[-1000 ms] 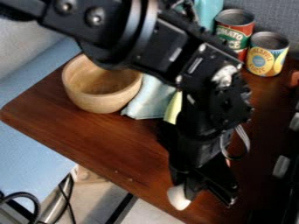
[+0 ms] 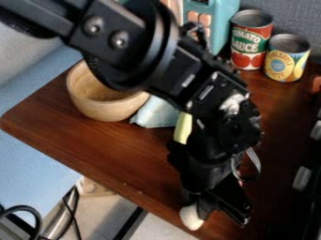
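Note:
My black gripper (image 2: 208, 204) points down at the front edge of the wooden table, its tip beside a small white object (image 2: 191, 217). Whether its fingers are closed on that object cannot be told. A wooden bowl (image 2: 100, 98) sits at the left, with a light blue cloth (image 2: 154, 113) beside it and a yellow item (image 2: 182, 128) partly hidden behind my arm.
A tomato sauce can (image 2: 249, 42) and a yellow-labelled can (image 2: 286, 61) stand at the back right, near a teal object (image 2: 201, 11). Bare wooden table (image 2: 75, 136) lies at the left. Dark equipment lines the right edge.
My arm has shifted slightly over the last second, now a little lower than a second ago. The white object at the tip has moved slightly with it.

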